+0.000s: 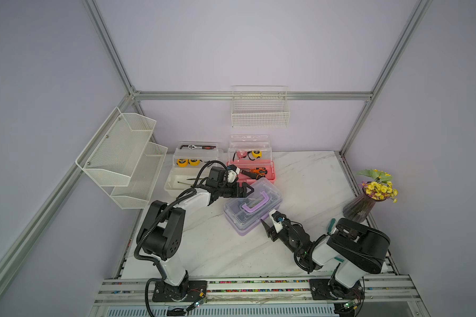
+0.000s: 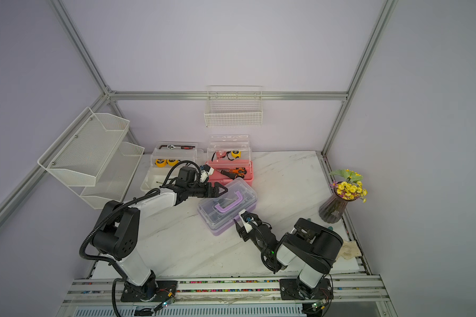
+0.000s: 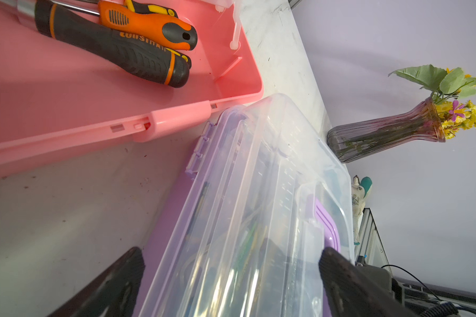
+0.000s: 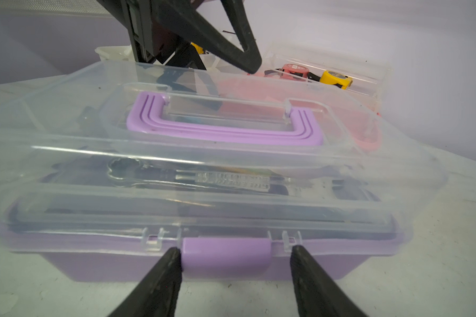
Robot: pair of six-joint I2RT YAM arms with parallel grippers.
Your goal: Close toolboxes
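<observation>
The purple toolbox (image 1: 244,224) lies skewed mid-table, its clear lid (image 4: 216,169) lowered over the base and its purple handle (image 1: 255,203) folded flat. Tools show blurred through the lid. At the front, the purple latch (image 4: 226,259) hangs between the spread fingers of my right gripper; the left finger is at the latch's edge, the other stands apart. My left gripper (image 1: 246,189) is open over the lid's back left part, holding nothing. Behind are the pink toolbox (image 1: 269,172) and the white toolbox (image 1: 172,183), both with lids up and tools inside.
A glass vase (image 1: 358,207) with flowers stands at the right edge. White mesh shelves (image 1: 111,153) hang on the left, and a wire basket (image 1: 260,112) on the back wall. Bare table lies right of the toolboxes.
</observation>
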